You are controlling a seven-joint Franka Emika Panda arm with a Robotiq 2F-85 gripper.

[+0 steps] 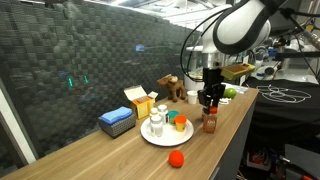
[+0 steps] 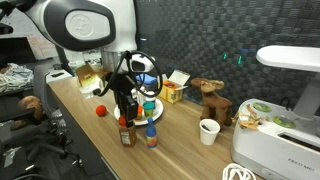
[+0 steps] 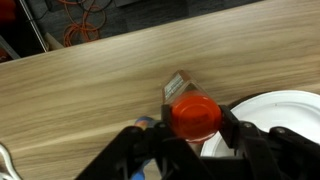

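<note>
A brown bottle [image 2: 127,133] with a red cap [image 3: 196,116] stands upright near the table edge, its label partly visible in exterior view 2. From above, my gripper is shut on the cap, a dark fingertip on either side of it. The bottle still appears to rest on the wooden table [image 1: 130,152]. In exterior view 1 the black fingers [image 1: 211,99] reach down to the bottle top.
A white plate [image 3: 285,108] holding cups and jars is close beside the bottle. A blue bottle [image 2: 151,135] stands nearby on the other side. A red ball [image 1: 176,158], blue box [image 1: 117,122] and yellow carton [image 1: 140,101] lie farther along. The table's left end is clear.
</note>
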